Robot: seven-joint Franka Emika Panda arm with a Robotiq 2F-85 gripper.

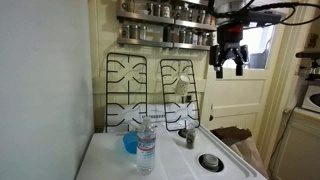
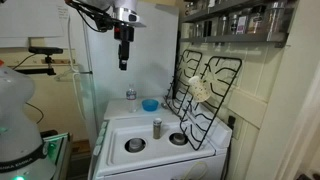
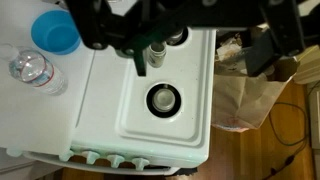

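Observation:
My gripper (image 1: 229, 70) hangs high above the right side of the white stovetop, open and empty. In exterior view 2 the gripper (image 2: 123, 62) is at the upper left, well clear of everything below. A small jar with a metal-looking top (image 2: 157, 128) stands on the stove between the burners. To its left in exterior view 1 are a clear water bottle (image 1: 146, 148) and a blue bowl (image 1: 131, 142). From the wrist, the jar (image 3: 157, 50) shows partly hidden behind a dark finger; the bowl (image 3: 55, 33) and bottle (image 3: 37, 68) lie at the left.
Black burner grates (image 1: 127, 85) lean upright against the back wall, with a pale cup (image 2: 202, 89) by one. Shelves of spice jars (image 2: 238, 25) line the wall above. A round burner (image 3: 163, 100) is uncovered, and a paper bag (image 3: 243, 100) stands beside the stove.

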